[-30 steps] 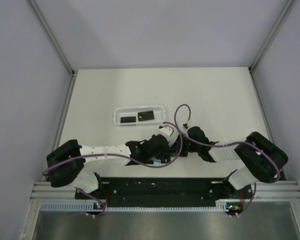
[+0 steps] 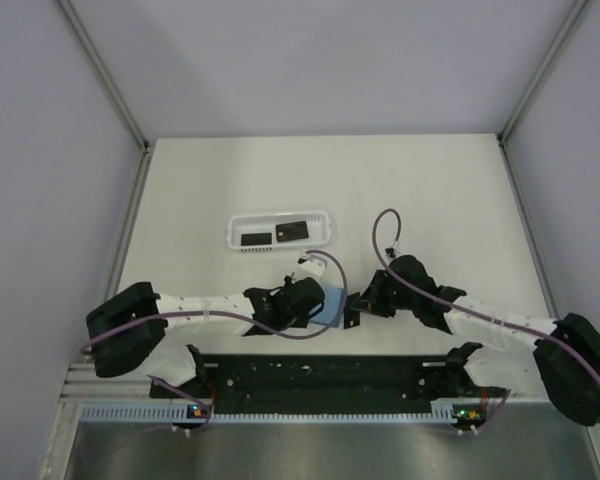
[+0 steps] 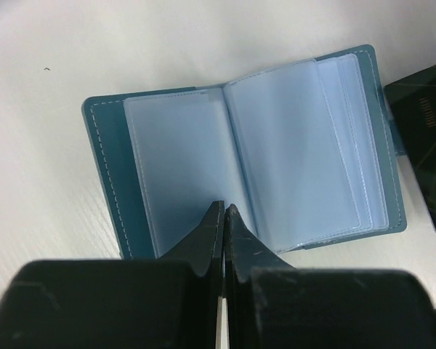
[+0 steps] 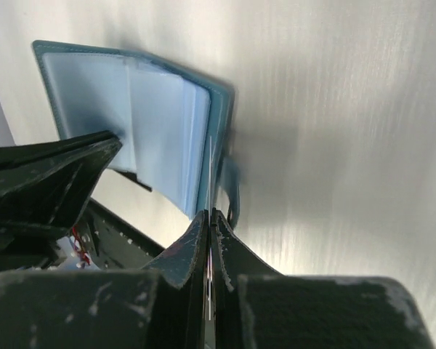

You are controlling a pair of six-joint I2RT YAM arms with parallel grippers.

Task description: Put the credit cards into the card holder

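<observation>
The card holder lies open on the table, teal with pale blue translucent sleeves; it also shows in the right wrist view [image 4: 168, 138]. My left gripper is shut, its fingertips over the left sleeve, nothing seen between them. My right gripper is shut just right of the holder's edge, a dark card held between its fingers. The dark card [image 3: 421, 138], with faint markings, reaches in at the holder's right. No card can be clearly made out in the sleeves.
A white tray [image 2: 278, 219] stands behind my grippers with two dark rectangular items [image 2: 291, 231] in it, likely cards. The table [image 2: 430, 190] is clear at the back and right.
My right arm has drawn back to the right from the holder. My left gripper has shifted slightly left, uncovering more of the holder in the top view.
</observation>
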